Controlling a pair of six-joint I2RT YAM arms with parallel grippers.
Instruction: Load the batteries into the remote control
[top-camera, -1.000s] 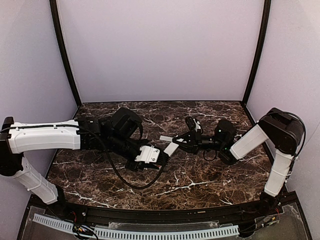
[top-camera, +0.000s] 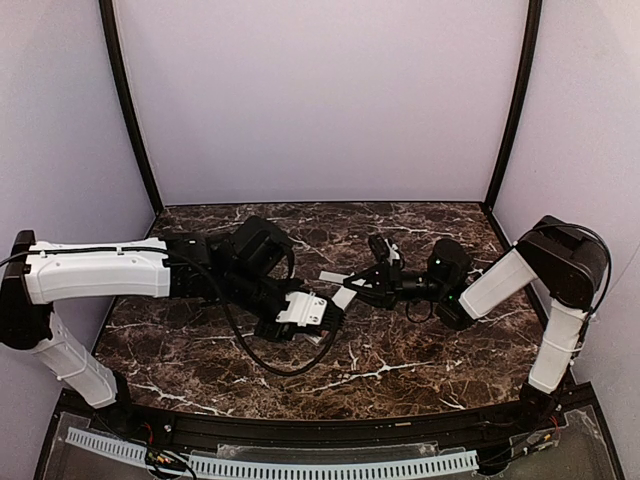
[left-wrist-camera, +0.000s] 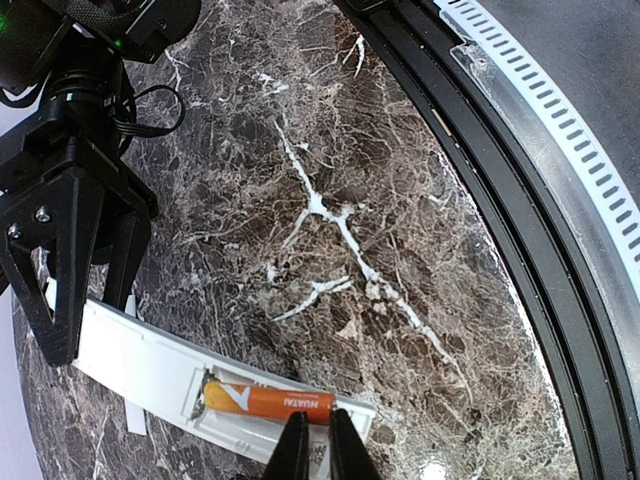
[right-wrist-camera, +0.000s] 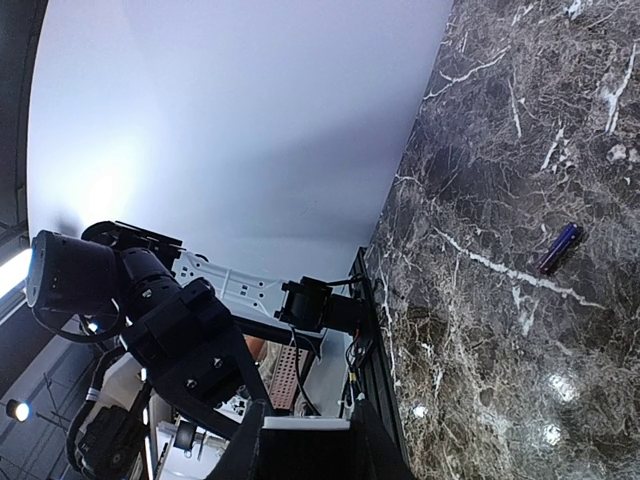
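The white remote (left-wrist-camera: 140, 355) has its battery bay at the lower end in the left wrist view, with an orange battery (left-wrist-camera: 270, 401) lying in it. My right gripper is shut on the remote's other end. My left gripper is at the bay, fingertips just below the orange battery; whether something is between them is hard to see. A white strip (left-wrist-camera: 136, 420), likely the cover, lies under the remote. A dark purple battery (right-wrist-camera: 559, 247) lies on the marble table in the right wrist view.
The marble table (top-camera: 400, 370) is clear at front and back. A dark rail (left-wrist-camera: 480, 200) runs along the front edge, with walls on the other sides.
My left arm has shifted very slightly right in the top view. The right arm has not visibly moved.
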